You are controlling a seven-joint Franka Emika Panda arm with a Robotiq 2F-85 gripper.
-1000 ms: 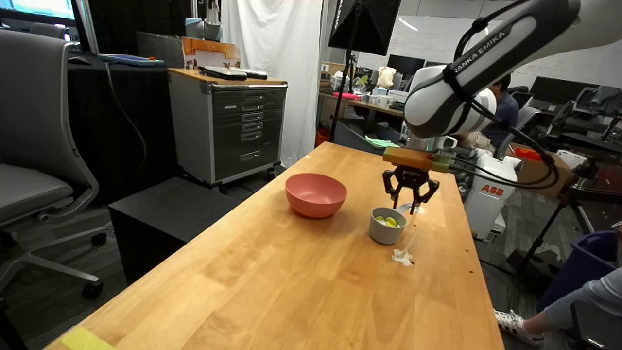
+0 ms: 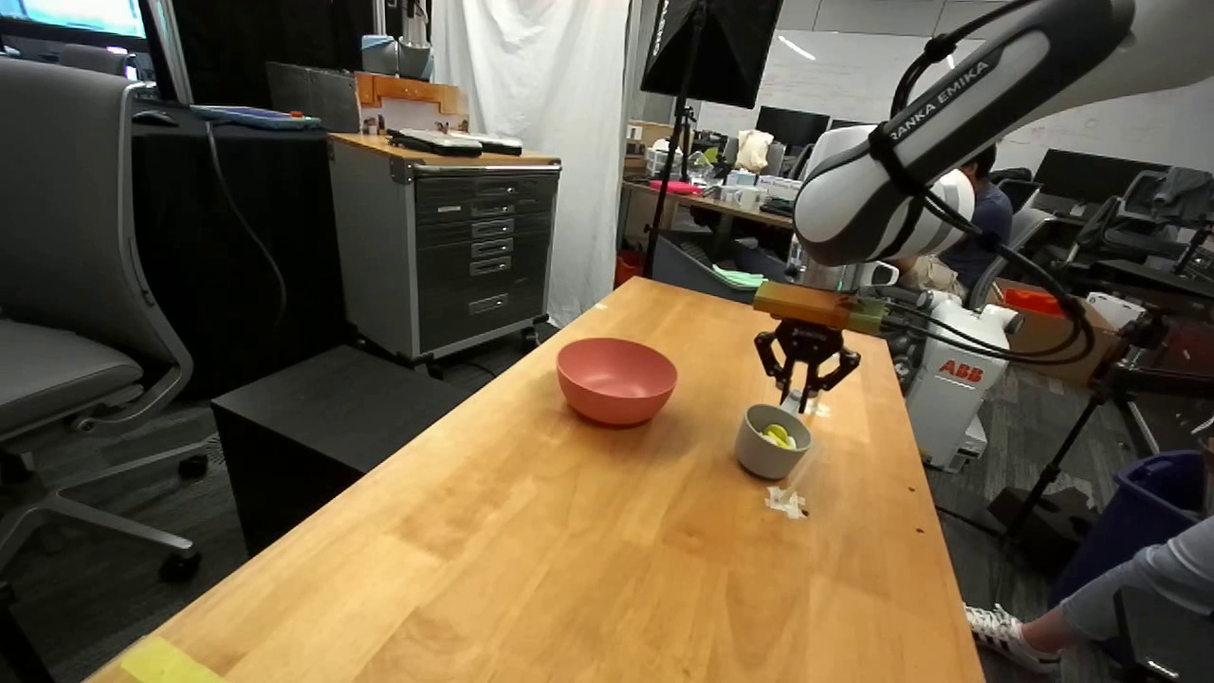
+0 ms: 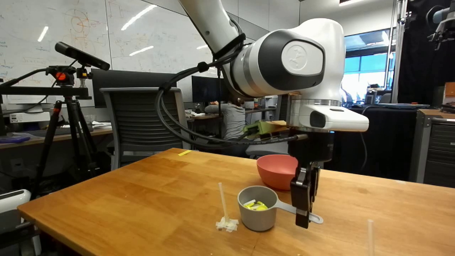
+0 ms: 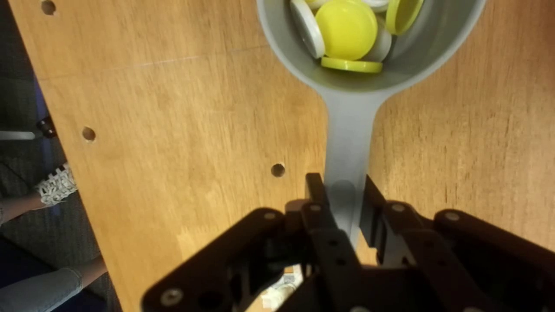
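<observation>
A grey cup with a long handle stands upright on the table, holding several yellow and white discs. Its handle runs between the two fingers of my gripper in the wrist view. Both fingers lie close along the handle's sides; whether both press on it cannot be told. Exterior view 2 has the gripper pointing down over the handle, whose tip sticks out past the fingers. A pink bowl sits farther left on the table in exterior view 1, apart from the cup.
A clear upright stick taped to the table stands right beside the cup. A second clear stick rises near the front edge. Bare wood fills much of the tabletop.
In exterior view 1 the cup has shifted slightly right and its handle has swung round. The fingers have drawn closer together around the handle, and the arm has moved slightly right.
</observation>
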